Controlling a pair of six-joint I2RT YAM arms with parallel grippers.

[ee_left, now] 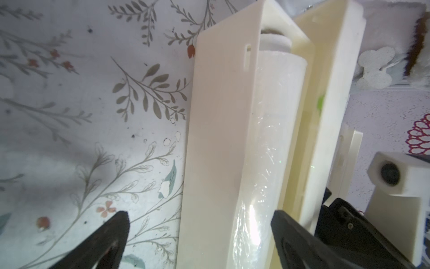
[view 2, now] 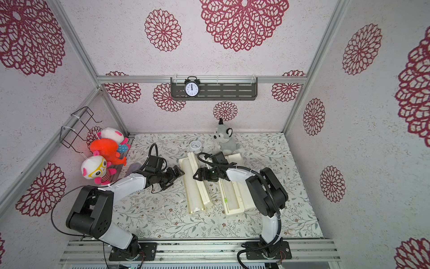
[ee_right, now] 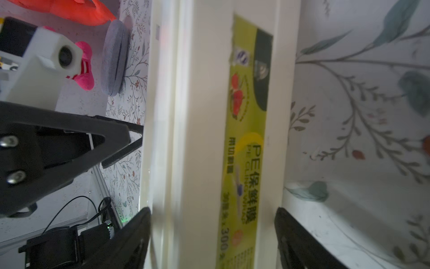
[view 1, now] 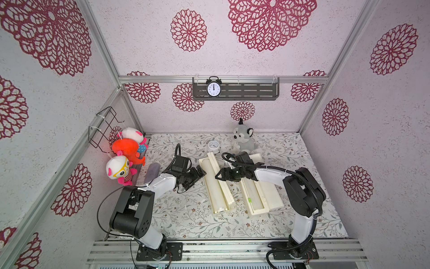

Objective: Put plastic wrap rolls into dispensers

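The left dispenser (view 1: 215, 212) is a long cream box. A white plastic wrap roll (ee_left: 280, 103) lies inside it, and its hinged lid (view 1: 226, 192) stands partly raised on the right. A yellow-green label (ee_right: 244, 148) covers part of the lid's outer face. At the box's left side, my left gripper (view 1: 199, 172) is open, pointing at it. Over the lid side my right gripper (view 1: 219, 175) is open, with the lid seen between its blurred fingers; contact is unclear. The second dispenser (view 1: 263, 210) lies open to the right, its inside partly hidden by my right arm.
The second dispenser's lid (view 1: 271, 196) lies flat on its right. Behind the boxes are a white round dial (view 1: 214, 146) and a grey plush (view 1: 243, 139). A grey oblong object (view 1: 152, 173) lies left of my left gripper. The front table strip is free.
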